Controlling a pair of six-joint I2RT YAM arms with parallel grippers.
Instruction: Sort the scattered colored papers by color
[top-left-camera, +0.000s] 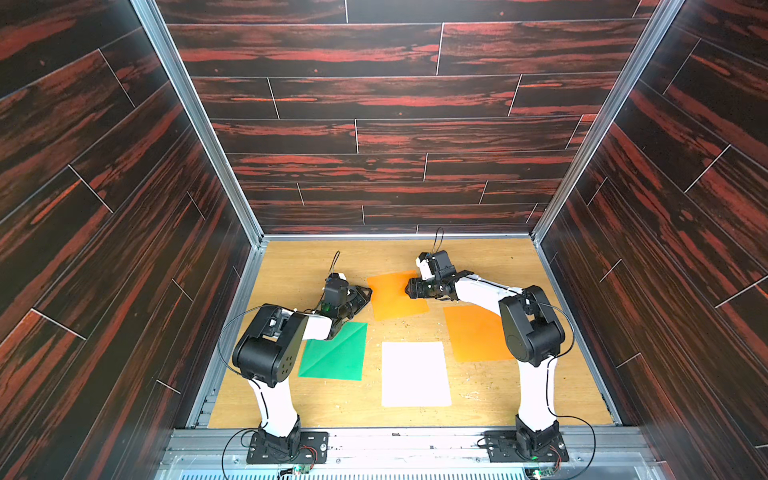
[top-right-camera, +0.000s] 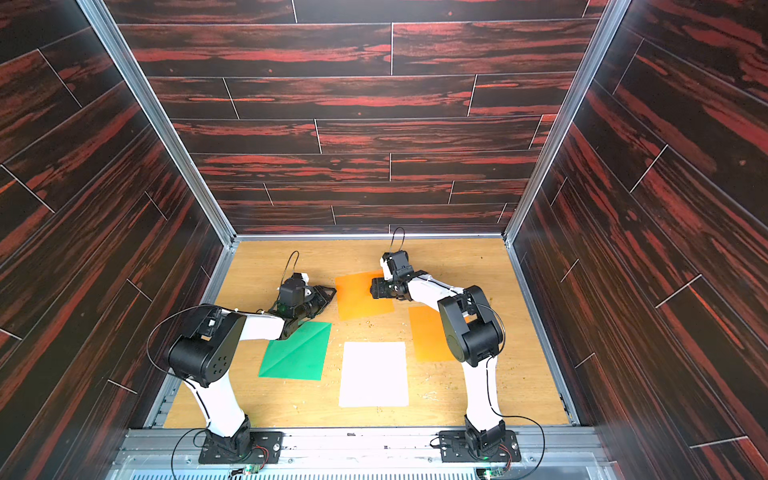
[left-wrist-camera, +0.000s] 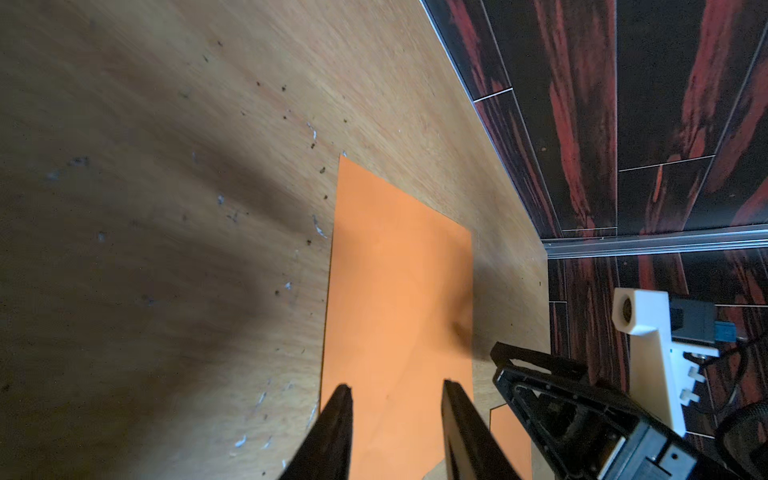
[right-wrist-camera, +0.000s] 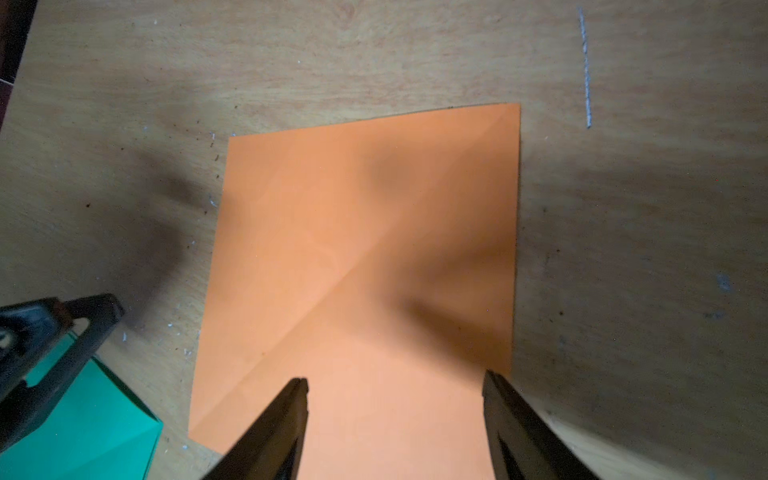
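Note:
At the back middle of the table lies an orange paper (top-left-camera: 389, 301), flat and slightly turned. My left gripper hovers by its left edge, part open with a gap between its fingers. Above the right side of that sheet is my right gripper, wider apart and empty. A second orange paper (top-left-camera: 473, 340) lies at the right, partly covered by the right arm. The green paper (top-left-camera: 340, 356) rests at the left, close to the left arm. Between them, nearer the front, sits a white paper (top-left-camera: 414, 374).
Bare wooden table (top-left-camera: 488, 252) shows behind the arms and along the front. Dark striped walls (top-left-camera: 392, 216) close in the back and sides. Both arms reach inward, and their grippers stand only a short distance apart over the back orange sheet.

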